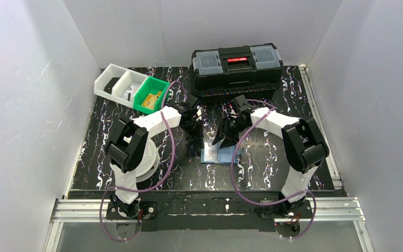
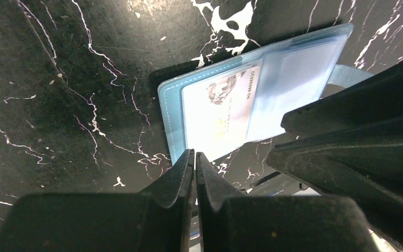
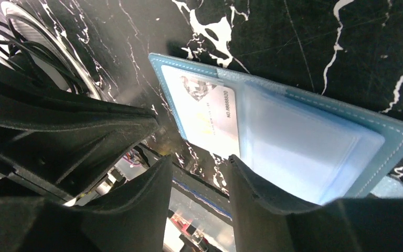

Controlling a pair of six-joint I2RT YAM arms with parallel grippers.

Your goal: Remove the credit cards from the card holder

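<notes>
The blue card holder (image 1: 224, 161) lies spread out on the black table, a clear sleeve on each side. A white card (image 2: 218, 110) printed with a picture and a number sits in its left sleeve. The right sleeve (image 3: 304, 142) looks cloudy, and no card can be made out in it. My left gripper is shut beside the holder's left edge, nothing showing between its fingers. Above the holder, my right gripper stands part open with an empty gap, its fingertips close to the card in view.
At the back left, a white bin (image 1: 101, 83) and a green bin (image 1: 163, 85) hold some items. A black toolbox (image 1: 236, 79) stands behind the arms. Round white pieces (image 1: 148, 163) lie under the left arm. Both grippers are close together.
</notes>
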